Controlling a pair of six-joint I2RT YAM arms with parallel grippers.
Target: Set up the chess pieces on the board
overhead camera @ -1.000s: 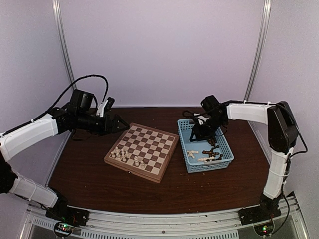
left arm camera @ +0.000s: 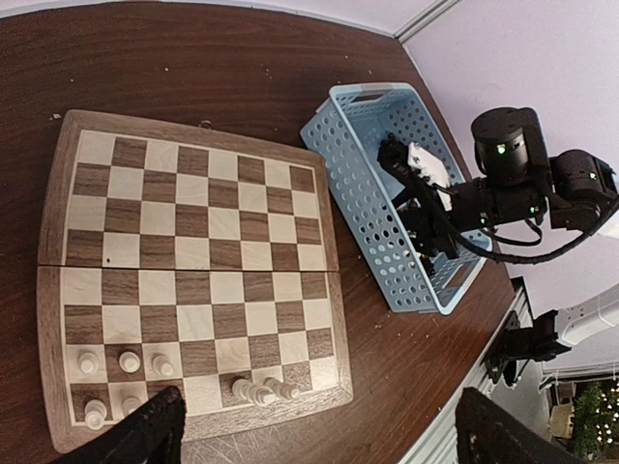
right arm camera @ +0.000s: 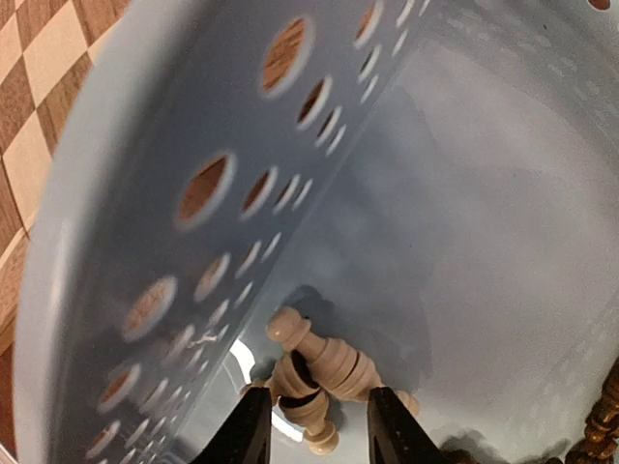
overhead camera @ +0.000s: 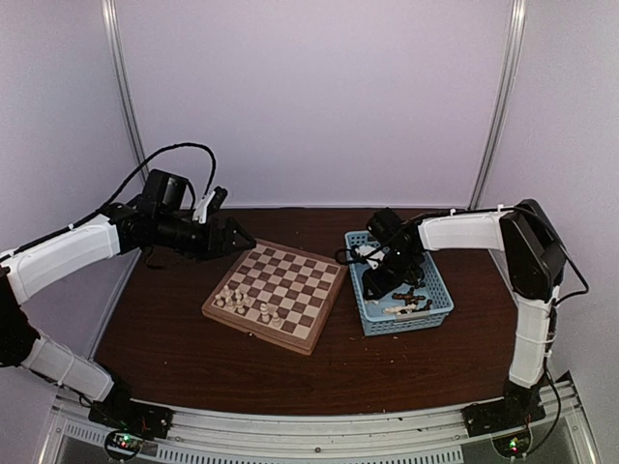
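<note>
The chess board lies flat, with several light pieces standing along its near side. My left gripper is over the table by the board's far left side, open and empty. Inside the blue basket, my right gripper is lowered with its fingers apart. Light chess pieces lie crossed on the basket floor, close to the wall, and show in the gap between those fingertips. Whether either fingertip touches a piece I cannot tell.
Dark pieces and more light pieces lie loose in the basket. Its perforated wall rises close beside the right gripper. Table surface in front of the board is clear.
My right gripper has moved left and toward the front inside the basket, now covering the light pieces at its left side in the top view. The left arm has hardly moved.
</note>
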